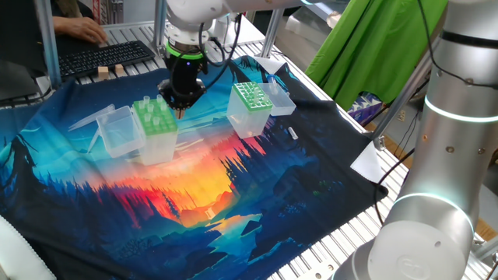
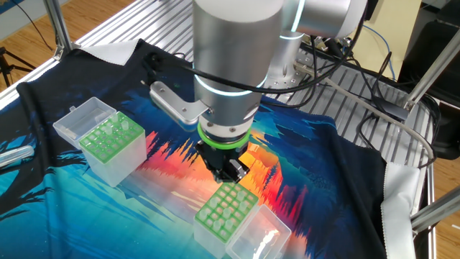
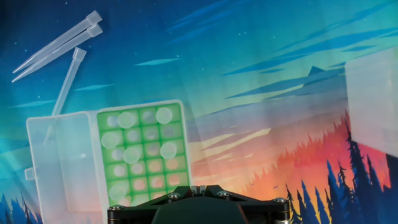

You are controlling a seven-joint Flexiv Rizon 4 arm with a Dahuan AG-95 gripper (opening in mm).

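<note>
My gripper (image 1: 180, 113) points down just beside the left tip box (image 1: 159, 144), seen in exterior view 1. Its green rack (image 1: 145, 110) holds several clear tips standing up, and its clear lid (image 1: 120, 131) hangs open to the left. In exterior view 2 the gripper (image 2: 236, 173) hangs near this box's green rack (image 2: 241, 198). Low in the wrist view, my gripper appears shut with nothing visible between its fingers, close to the rack's (image 3: 149, 149) right edge. Loose clear tips (image 3: 59, 46) lie on the cloth beyond the lid.
A second tip box (image 1: 249, 120) with a green top and open lid (image 1: 282, 101) stands to the right, well apart. The patterned cloth (image 1: 194, 175) between and in front of the boxes is clear. A keyboard (image 1: 105, 58) and someone's hand (image 1: 84, 29) are at the back.
</note>
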